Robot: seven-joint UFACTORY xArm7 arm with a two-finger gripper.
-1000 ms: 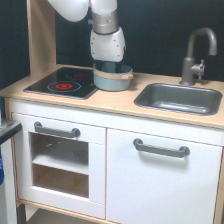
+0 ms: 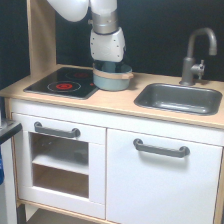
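Note:
A grey-green pot (image 2: 116, 82) rests on the wooden counter, between the hob and the sink. From above, the white arm reaches down to it, and my gripper (image 2: 110, 68) is right at the pot's rim. The fingers are small and partly lost against the pot and the dark wall. Whether they grip the rim or only stand over it cannot be told from this view. The inside of the pot is hidden.
Left of the pot lies a black hob (image 2: 62, 84) with red ring marks. A grey sink (image 2: 180, 98) with a tall faucet (image 2: 190, 68) is set into the counter at right. Below are an oven door (image 2: 60, 131) and a white cabinet door (image 2: 160, 185), both with grey handles.

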